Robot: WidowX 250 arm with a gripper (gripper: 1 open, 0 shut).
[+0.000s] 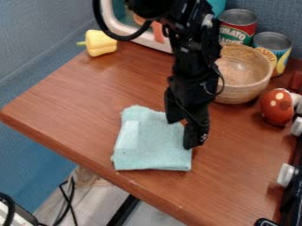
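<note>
My black arm reaches down from the top of the view to the gripper [189, 130] at the right edge of a folded light-blue cloth [148, 143], which lies near the front of the wooden table [77, 115]. The fingertips are low beside the cloth; whether they are open or hold any of it I cannot tell.
A wooden bowl [239, 84] with cans [236, 31] behind it stands at the right, beside a red spotted egg-like object [276, 108]. A yellow pepper [97, 42] and a white tray [118, 18] are at the back. The left of the table is clear.
</note>
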